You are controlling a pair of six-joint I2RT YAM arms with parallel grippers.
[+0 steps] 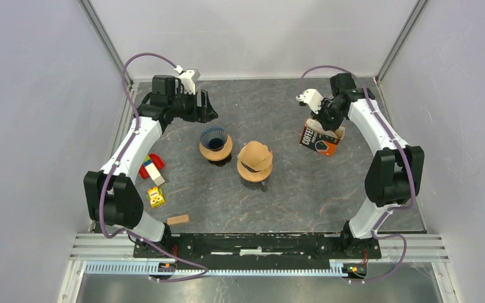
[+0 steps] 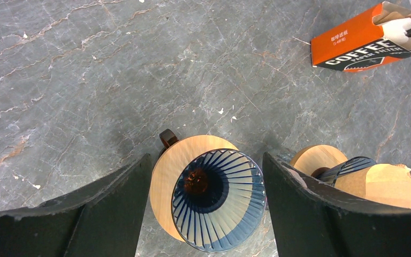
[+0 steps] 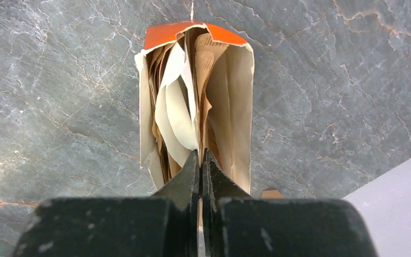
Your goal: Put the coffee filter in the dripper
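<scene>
In the top view the coffee filter box is at the right, under my right gripper. In the right wrist view, that gripper is shut at the filters in the box; a thin brown paper edge runs down to its tips, and whether it is pinched is unclear. An empty ribbed dripper on a wooden ring sits below my left gripper, which stands open. A second dripper on a wooden ring has brown paper in it.
Toy blocks, a yellow item and a small wooden block lie along the left. The back middle and front right of the table are clear.
</scene>
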